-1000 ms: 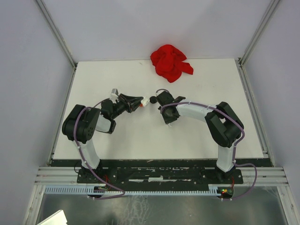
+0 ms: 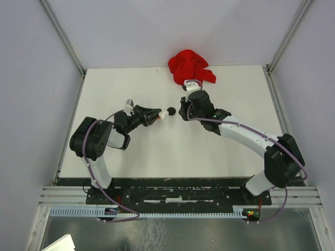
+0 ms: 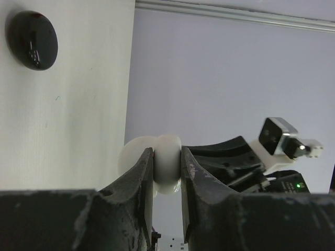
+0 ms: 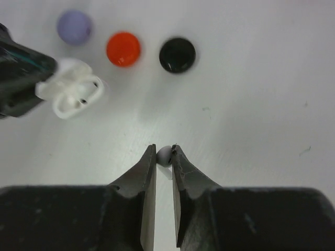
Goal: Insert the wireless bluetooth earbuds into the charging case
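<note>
My left gripper (image 2: pixel 158 113) holds the white charging case between its fingers; in the right wrist view the case (image 4: pixel 77 99) shows its hollow side. My right gripper (image 2: pixel 185 112) is up at the table's upper middle, right of the case. In the right wrist view its fingertips (image 4: pixel 152 162) are close together around a small white earbud (image 4: pixel 164 157).
Round coloured pieces lie near the case: black (image 4: pixel 177 55), red (image 4: pixel 123 49) and purple (image 4: pixel 74 26). A red cloth (image 2: pixel 188 68) lies at the back. The front of the white table (image 2: pixel 157 157) is clear.
My right arm has risen and extended from lower over the table, its gripper moving slightly toward the back. The left arm and the case have stayed in place.
</note>
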